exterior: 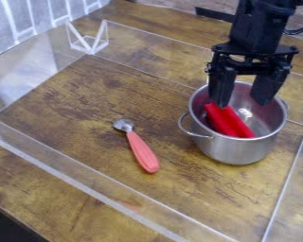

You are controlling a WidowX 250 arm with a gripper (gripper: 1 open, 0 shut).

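My black gripper [249, 71] hangs over the steel pot [239, 146] at the right, its fingers open and spread above the rim. Inside the pot lies a red object [229, 122], partly hidden by the near wall. A spoon with a pink handle [140, 150] lies on the wooden table, left of the pot.
The wooden table [65, 113] is mostly clear on the left and in front. A small white wire-like object [88, 37] stands at the back left. Clear edging runs along the table's left and right sides.
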